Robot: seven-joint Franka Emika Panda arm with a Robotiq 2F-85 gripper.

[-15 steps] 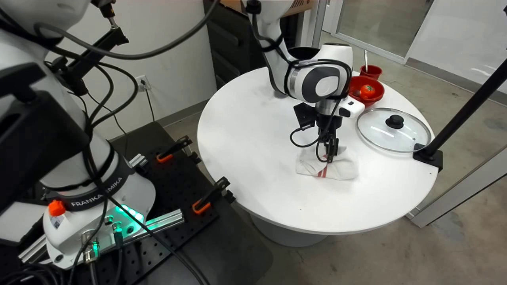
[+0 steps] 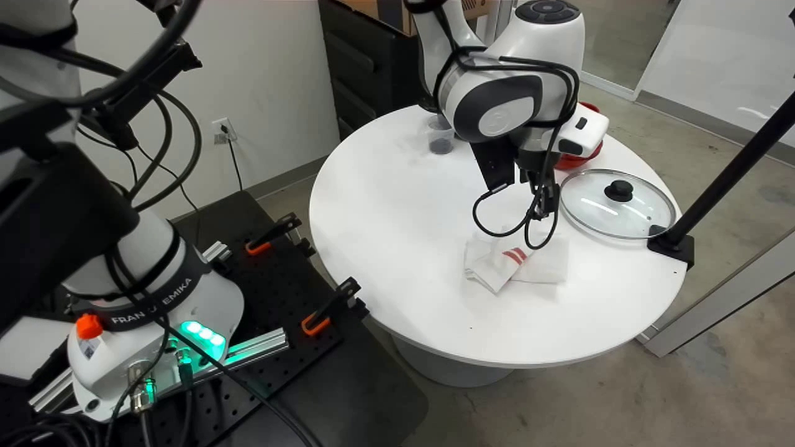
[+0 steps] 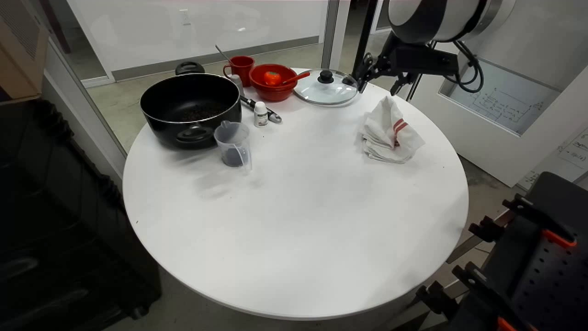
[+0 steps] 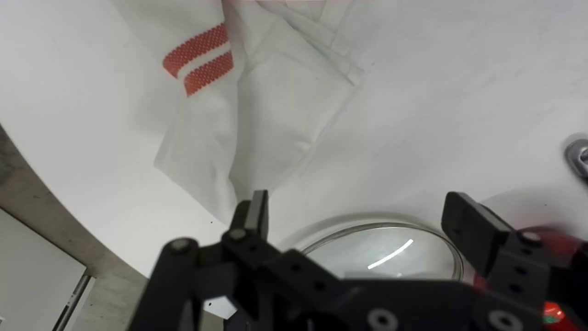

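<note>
A white cloth (image 2: 493, 262) with two red stripes lies crumpled on the round white table (image 3: 264, 231), one of its corners raised in a peak, as the second exterior view shows. Above the table, my gripper is open, its fingers (image 4: 256, 215) wide apart with nothing between them. In the wrist view the cloth (image 4: 275, 105) spreads beyond the fingertips, apart from them. A glass lid (image 2: 600, 208) with a black knob rests on the table beside the cloth; part of the lid (image 4: 386, 248) shows beneath the gripper.
A black pot (image 3: 190, 105), a clear measuring cup (image 3: 232, 143), a small white bottle (image 3: 260, 114), a red mug (image 3: 240, 69) and a red bowl (image 3: 270, 91) holding a tomato (image 3: 271, 78) stand at the far side. The table's front and middle are clear.
My gripper has risen off the cloth and moved toward the lid. The cloth's fold has changed, and its striped part now sticks up.
</note>
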